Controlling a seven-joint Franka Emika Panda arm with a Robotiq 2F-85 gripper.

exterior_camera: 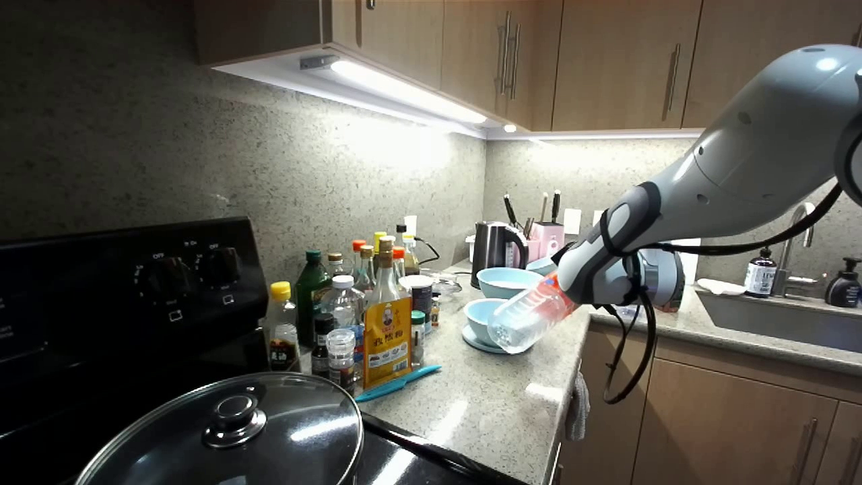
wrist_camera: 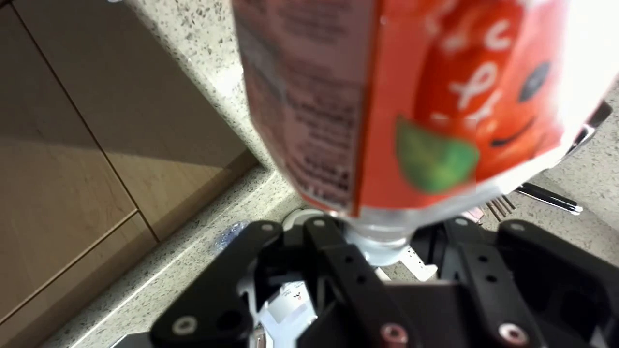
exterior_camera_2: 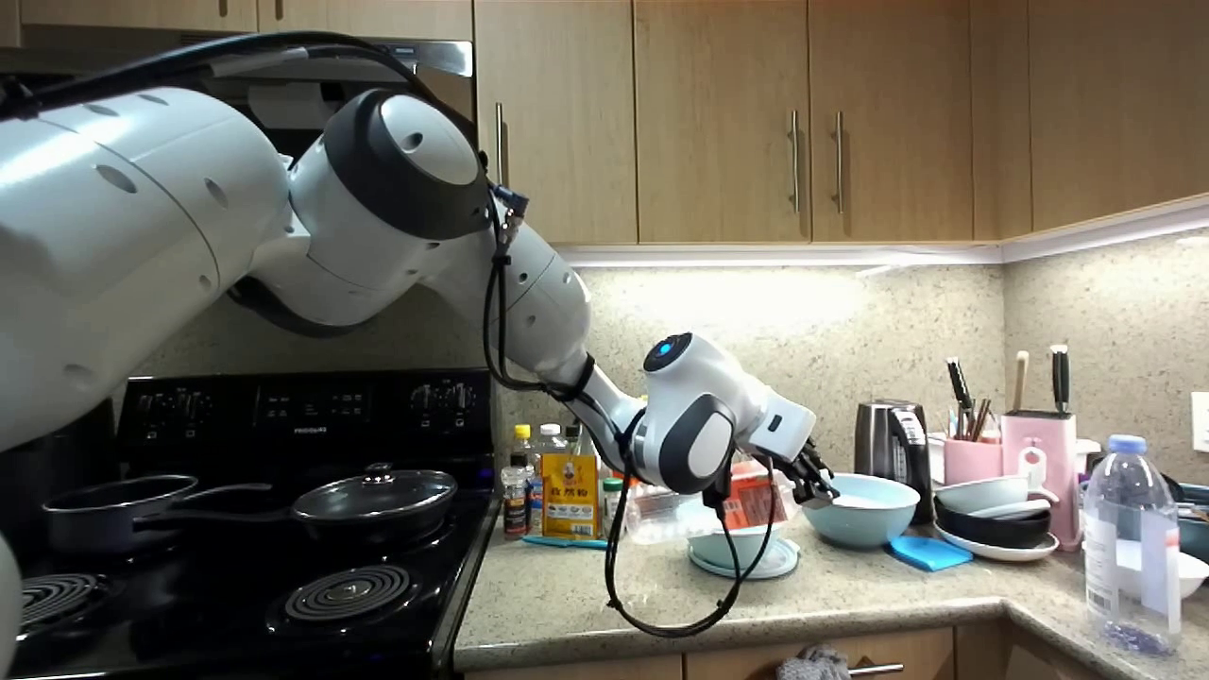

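Observation:
A clear plastic bottle (exterior_camera: 526, 318) with a red label is held tilted above the counter, its clear base pointing down and left in exterior view 1. At its narrow neck, my gripper is shut on it, black fingers (wrist_camera: 331, 235) on either side. In exterior view 2 the bottle (exterior_camera_2: 669, 516) lies nearly level, partly behind the wrist and cables, with the black gripper (exterior_camera_2: 812, 478) at its right end. A small light blue bowl (exterior_camera: 478, 320) on a saucer (exterior_camera: 475, 343) is partly covered by the bottle in exterior view 1.
Behind stand a larger blue bowl (exterior_camera_2: 863, 519), a kettle (exterior_camera_2: 893, 448) and a pink knife block (exterior_camera_2: 1048, 465). Sauce bottles and a yellow packet (exterior_camera: 388, 339) crowd the counter beside the stove. The counter's front stretch (exterior_camera: 493, 412) is bare.

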